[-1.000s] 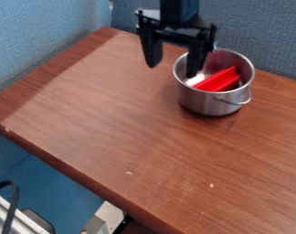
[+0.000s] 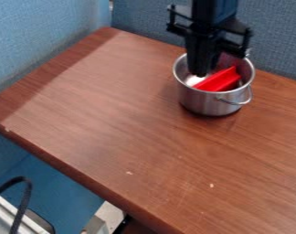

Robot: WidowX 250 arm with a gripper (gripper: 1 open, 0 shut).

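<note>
A steel pot (image 2: 212,104) with a side handle stands toward the back right of the wooden table, with a red object (image 2: 219,82) lying inside it. My black gripper (image 2: 202,66) is over the pot, its lower part reaching down to about the rim and covering part of the inside. Its fingers are too dark and small in the camera view to tell open from shut, and whether it touches the red object is unclear.
The wooden table (image 2: 101,128) is clear to the left and front of the pot. Blue padded walls border the back and left. A cable and white equipment lie off the table at the lower left.
My gripper has moved right from left of the pot to over it, and its lower end now sits at the pot's opening.
</note>
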